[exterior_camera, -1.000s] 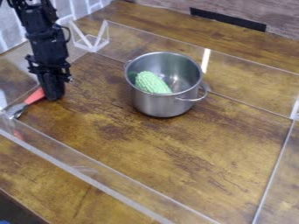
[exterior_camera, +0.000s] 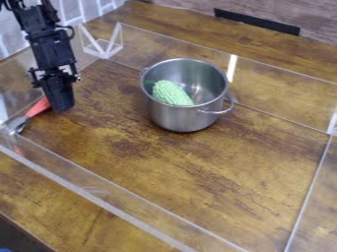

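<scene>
My black gripper is low over the wooden table at the left, beside a utensil with a red handle and a metal end lying near the clear wall; its fingertips are dark and small, so whether they are open or shut is hard to see. A steel pot with side handles stands right of centre, holding a green, bumpy corn-like object.
Clear plastic walls border the wooden work surface on several sides. The front middle and the right of the surface are free. A dark strip sits at the back, behind the pot.
The gripper has shifted very slightly at the left edge, near the red-handled utensil. The pot and its contents are unchanged.
</scene>
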